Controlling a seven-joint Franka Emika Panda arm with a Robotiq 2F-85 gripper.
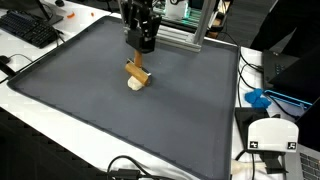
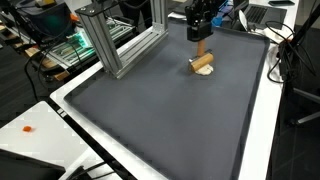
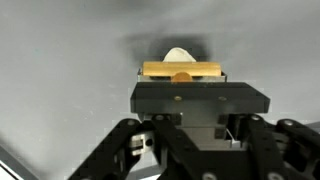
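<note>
My gripper is shut on the upright handle of what looks like a wooden mallet. The orange-brown handle runs down from the fingers to a cylindrical wooden head. Beside and partly under that head sits a small cream-coloured lump on the grey table; whether the two touch, I cannot tell. From the wrist, the head lies crosswise beyond a dark bar of the gripper, and the lump peeks out behind it. My fingertips are hidden there.
Much of the grey table is bare. A silver-grey metal frame stands along one side. Off the table are a keyboard, a blue object and a white device.
</note>
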